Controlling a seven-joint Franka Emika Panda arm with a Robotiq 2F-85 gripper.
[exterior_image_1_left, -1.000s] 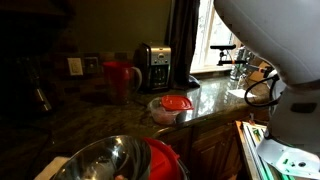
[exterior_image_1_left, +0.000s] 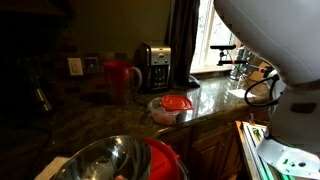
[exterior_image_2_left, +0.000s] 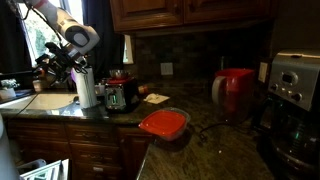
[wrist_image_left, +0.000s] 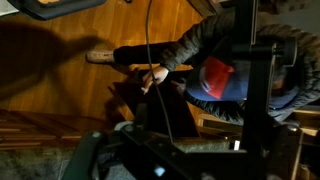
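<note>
In exterior view 2 the white arm reaches in at the far left, with my dark gripper (exterior_image_2_left: 48, 68) in front of the bright window. It is close to the top of the white paper towel roll on the counter. A red lid (exterior_image_2_left: 164, 123) rests tilted on a clear bowl (exterior_image_2_left: 178, 133) on the dark counter. Behind it to the right stands a red pitcher (exterior_image_2_left: 233, 92). Exterior view 1 also shows a metal bowl (exterior_image_1_left: 100, 160) and a red container (exterior_image_1_left: 163, 160) close to the camera.
A toaster (exterior_image_1_left: 155, 67) stands at the back of the counter (exterior_image_1_left: 80, 120). In exterior view 2 a coffee maker (exterior_image_2_left: 292, 100) fills the right side. Below the wrist camera, a person (wrist_image_left: 185, 55) sits over a wooden floor (wrist_image_left: 75, 75).
</note>
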